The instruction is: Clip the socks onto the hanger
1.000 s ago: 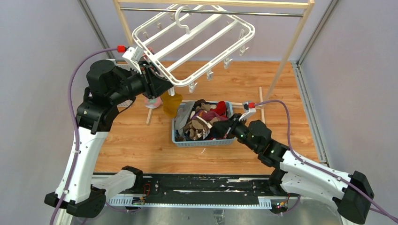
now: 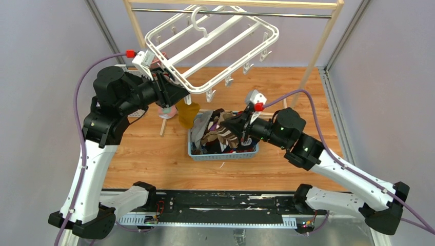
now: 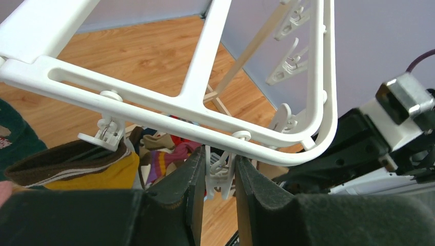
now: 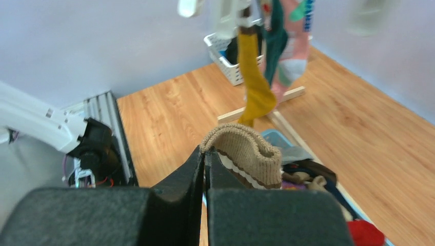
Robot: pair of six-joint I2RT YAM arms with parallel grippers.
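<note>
Above the basket hangs the white hanger (image 2: 235, 23), a rack with clips along its rim. My left gripper is shut on one of these clips (image 3: 219, 177), which carries no sock that I can see. A mustard sock (image 2: 188, 114) hangs beside it, and dark green and pink socks (image 4: 292, 46) show on clips further along. In the right wrist view a brown striped sock (image 4: 241, 148) dangles from the tips of my right gripper, shut on its upper edge. Top view shows that sock over the basket, below the hanger.
The blue basket (image 2: 223, 157) on the wooden floor holds several mixed socks. A metal rod (image 2: 287, 15) and wooden posts (image 2: 313, 61) frame the hanger. A white basket (image 4: 225, 66) stands at the left rear. Bare floor (image 2: 154, 169) lies in front.
My right gripper has risen from the basket and swung left toward the hanger, lifting the brown striped sock out of the pile. The left arm stays nearly still at its clip.
</note>
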